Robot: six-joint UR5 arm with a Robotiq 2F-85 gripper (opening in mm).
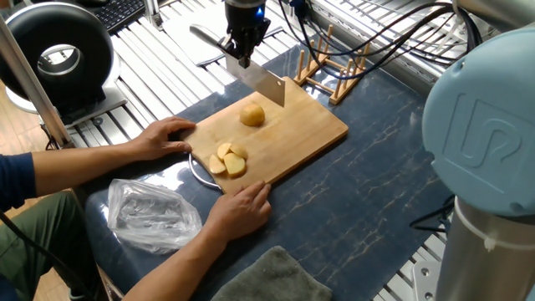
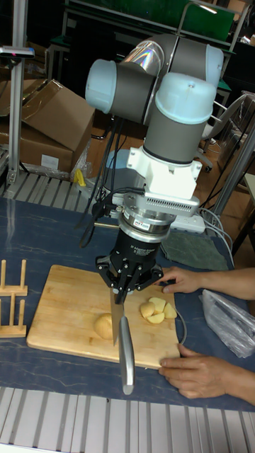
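My gripper [image 1: 243, 61] is shut on a knife [image 1: 266, 85] with a broad metal blade, held above the far side of the wooden cutting board [image 1: 292, 138]. A cut piece of potato [image 1: 252, 115] rests on the board, apart from the blade in exterior view 1. Several potato slices [image 1: 230, 160] are bunched near the board's handle end. From exterior view 3, the knife's handle [image 2: 127, 359] points toward that camera, and the gripper [image 2: 118, 298] hides part of the blade. The potato piece [image 2: 104, 326] shows close beside the blade there.
A person's hands [image 1: 240, 211] steady the board at its handle end. A wooden rack [image 1: 332, 68] stands behind the board. The clear plastic bag [image 1: 152, 216] and a grey cloth [image 1: 273, 278] lie toward the front. Dark tabletop right of the board is free.
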